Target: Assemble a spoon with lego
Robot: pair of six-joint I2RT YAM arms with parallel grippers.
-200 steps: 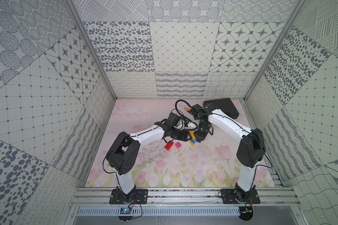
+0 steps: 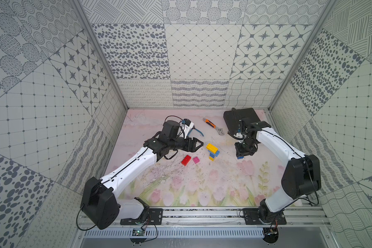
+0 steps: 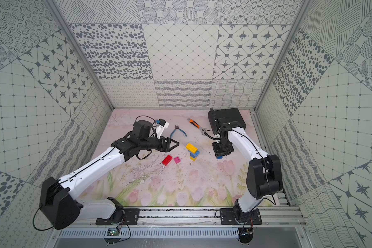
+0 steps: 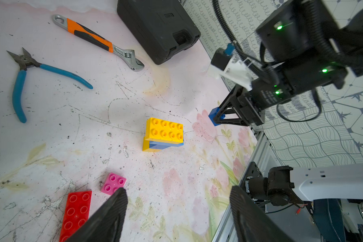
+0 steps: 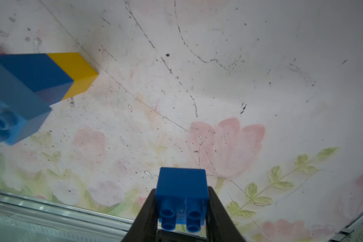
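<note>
A blue brick [image 5: 181,187] is held by my right gripper at the right of the table. A stack of yellow and blue bricks [image 4: 164,129] stands mid-table, to its left. My left gripper [image 2: 196,144] hangs open left of the stack, with nothing held between its fingers. A loose red brick [image 3: 167,160] and a pink brick [image 4: 113,182] lie in front of and below the left gripper.
Behind the bricks lie blue-handled cutters [image 4: 19,92] and an orange-handled wrench [image 4: 88,38]. A black case [image 3: 231,117] sits at the back right. The front strip of the table is clear.
My grippers have drawn apart from the stack, the left one moving left, the right one moving right with a blue brick. The stack now shows clearly between them.
</note>
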